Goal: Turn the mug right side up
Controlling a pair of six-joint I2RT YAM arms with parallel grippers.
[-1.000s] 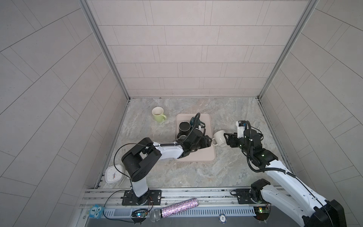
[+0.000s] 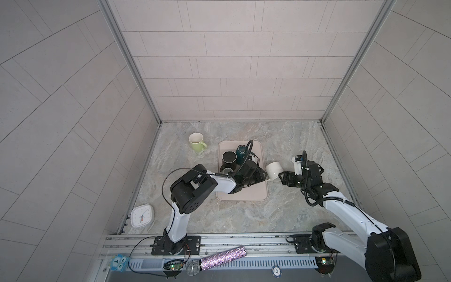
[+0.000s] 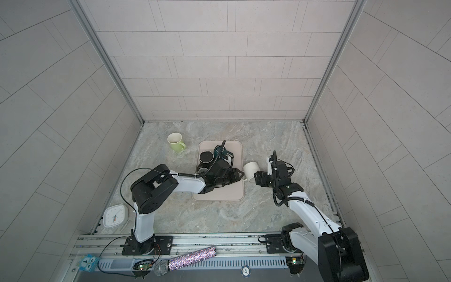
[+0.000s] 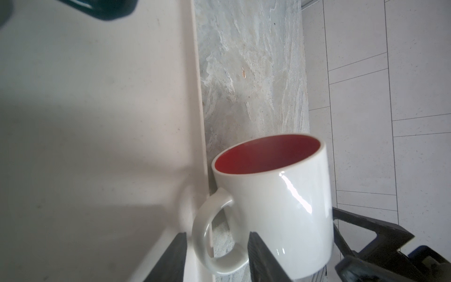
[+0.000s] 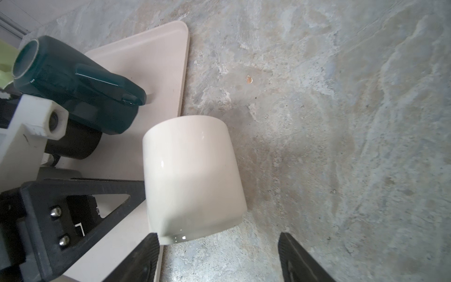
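A white mug with red inside [image 4: 277, 211] lies on its side along the tray's right edge [image 2: 274, 171], its opening toward the back, handle toward the left gripper. My left gripper is open, its fingertips either side of the handle's lower part in the left wrist view; whether they touch it cannot be told. My right gripper is open just short of the mug's base, nothing between its fingers.
A pale tray [image 3: 220, 194] holds a dark teal mug [image 5: 75, 80] and dark cups. A green mug [image 2: 196, 141] stands back left; a small white clock [image 2: 141, 216] lies front left. The counter behind and right of the white mug is clear.
The left arm has moved rightward toward the mug. The right gripper and arm have shifted slightly. The mug has moved little, if at all.
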